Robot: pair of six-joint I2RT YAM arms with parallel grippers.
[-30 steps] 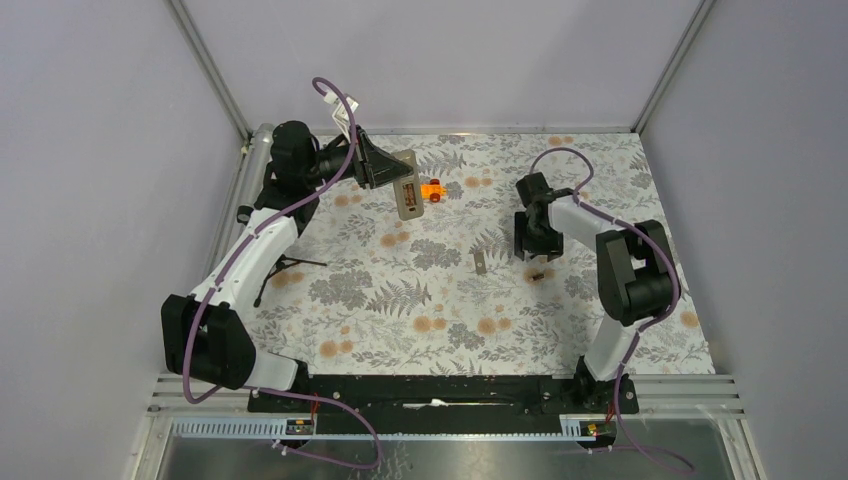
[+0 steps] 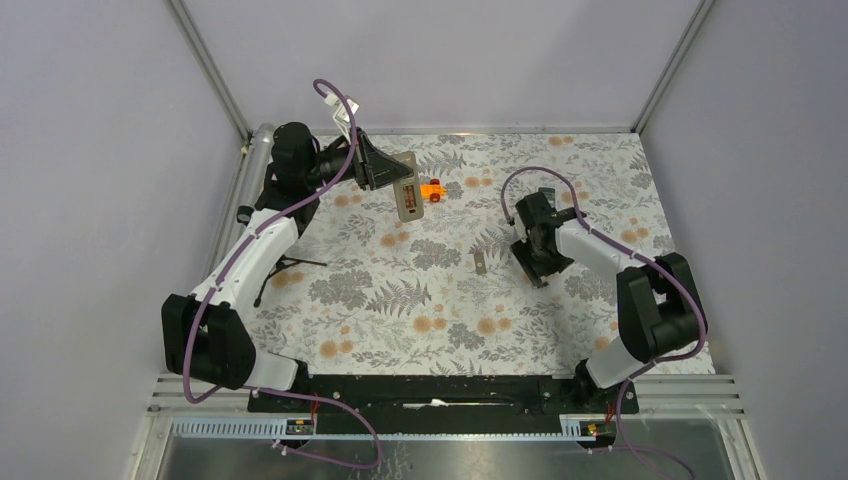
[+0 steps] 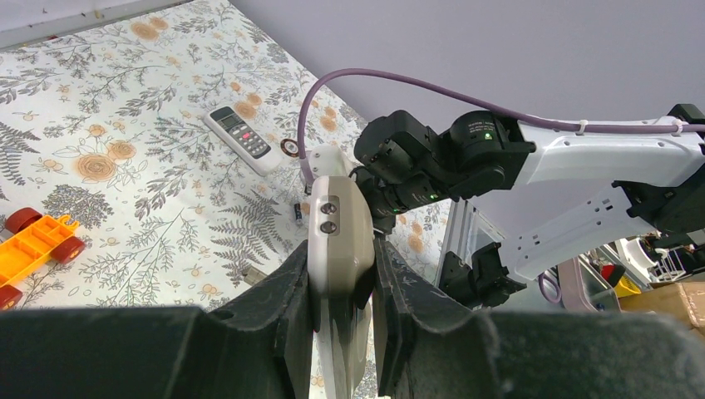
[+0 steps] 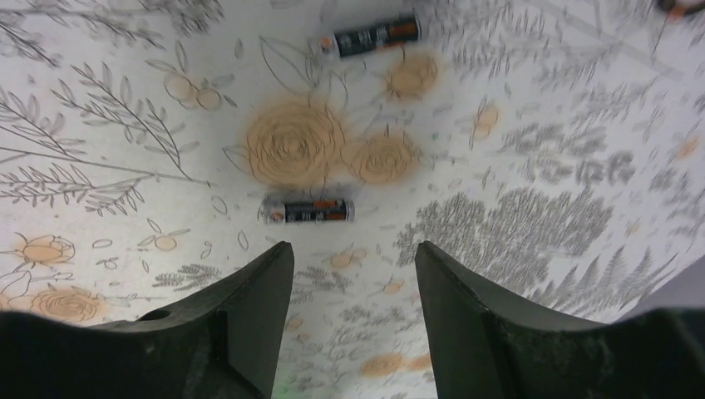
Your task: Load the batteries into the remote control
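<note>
My left gripper (image 2: 385,175) is shut on a beige remote control (image 2: 408,204), held upright on edge over the back left of the table, its battery compartment open in the top view. In the left wrist view, its end (image 3: 339,233) stands between the fingers. My right gripper (image 2: 532,262) is low over the right of the table, fingers apart, empty. Beneath it the right wrist view shows two small batteries (image 4: 306,210), one nearer the fingertips, the other (image 4: 374,37) farther up.
An orange toy car (image 2: 431,191) lies just right of the held remote. A small beige piece (image 2: 479,261) lies mid-table. A white remote (image 3: 241,140) with buttons lies at the back right. The front middle is clear.
My right arm has shifted, its gripper now turned diagonally and a little nearer the table's front than earlier. The left arm and held remote look unchanged.
</note>
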